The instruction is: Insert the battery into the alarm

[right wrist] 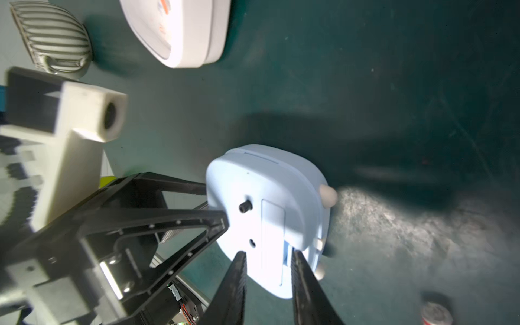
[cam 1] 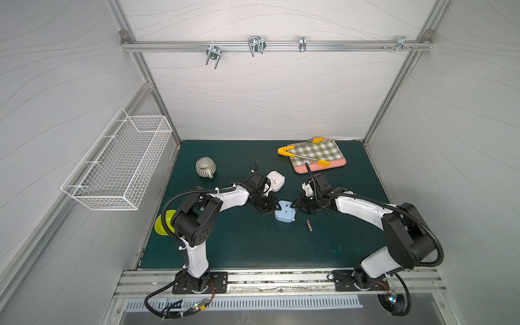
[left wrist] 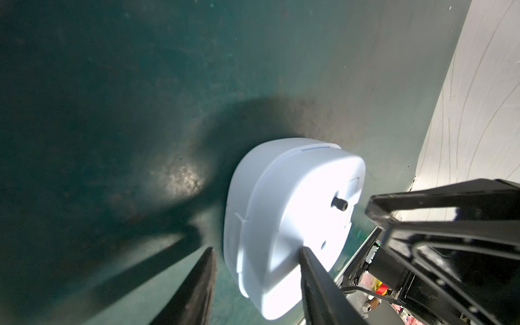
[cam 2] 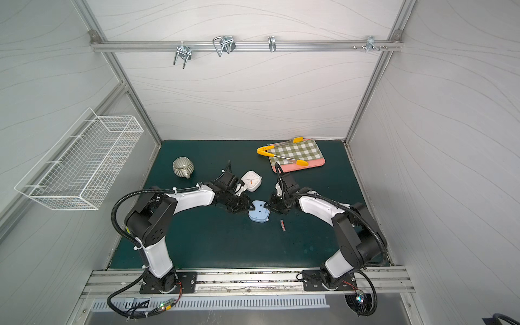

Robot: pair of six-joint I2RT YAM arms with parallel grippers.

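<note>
The light blue alarm (cam 1: 285, 213) lies on the table with a peg, small hole and rectangular panel on its upper face (right wrist: 254, 178). My left gripper stands part open at the alarm's left side, its fingertips over or beside the casing. My right gripper is open at the other side, its fingertips just over the panel area. Whether either touches the alarm is unclear. A small battery (cam 1: 309, 225) lies on the table to the right of the alarm, nearer the front.
A white clock (cam 2: 251, 181) sits behind the alarm, a striped mug (cam 1: 205, 167) back left. A pink board with checked cloth and yellow tongs (cam 1: 287, 151) is at the back right. A green bowl (cam 1: 162, 224) is at the left. The front middle is clear.
</note>
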